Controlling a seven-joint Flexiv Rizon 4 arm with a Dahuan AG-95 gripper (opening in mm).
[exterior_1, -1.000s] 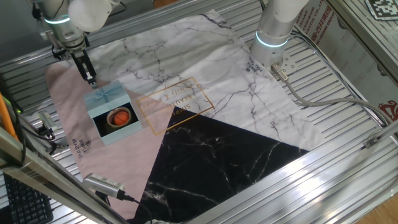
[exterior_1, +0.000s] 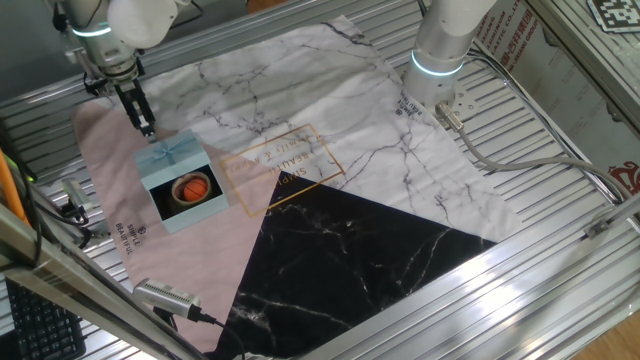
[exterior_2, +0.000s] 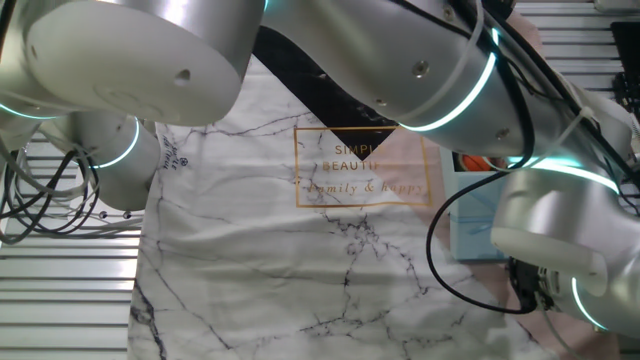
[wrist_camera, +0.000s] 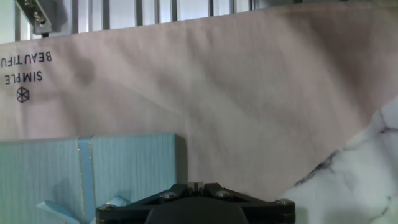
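Observation:
On the pink part of the cloth stands a light-blue gift box (exterior_1: 196, 216), its lid (exterior_1: 170, 152) tilted up at the back with a ribbon bow on it. Inside the box are a small orange ball (exterior_1: 196, 189) and a round tan holder around it. My gripper (exterior_1: 150, 134) hangs just behind the lid, close to its back edge; whether they touch cannot be told. In the wrist view the gripper is shut, its fingertips together with nothing showing between them. The ribboned lid (wrist_camera: 134, 168) lies at lower left there. In exterior view 2 the arm covers part of the box.
A marble-patterned cloth (exterior_1: 340, 90) covers the table, with broad clear areas in its white and black parts. A grey device with a cable (exterior_1: 168, 298) sits at the front left edge. The arm's base (exterior_1: 432, 80) stands at the back right.

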